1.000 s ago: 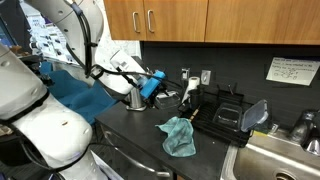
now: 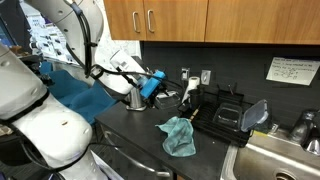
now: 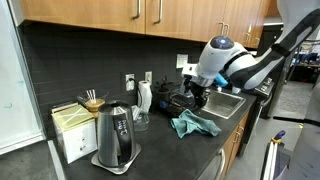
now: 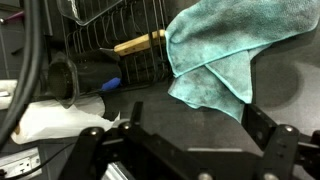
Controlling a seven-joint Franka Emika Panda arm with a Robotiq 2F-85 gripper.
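A crumpled teal cloth (image 2: pixel 178 136) lies on the dark counter in front of the dish rack. In the wrist view the cloth (image 4: pixel 235 45) fills the upper right, one corner reaching down toward the gap between the fingers. My gripper stands open above the counter, its two dark fingers wide apart. Only bare counter and the cloth's lower corner show around that gap; nothing is held. In the second exterior view the cloth (image 3: pixel 194 124) lies below and beyond the gripper's end of the arm.
A black dish rack (image 2: pixel 222 116) stands behind the cloth, with a wooden-handled brush (image 4: pixel 138 43) in it. The sink (image 2: pixel 268 163) is at the right. A kettle (image 3: pixel 117 134) and a paper towel roll (image 3: pixel 144 97) stand along the counter. Open counter lies before the cloth.
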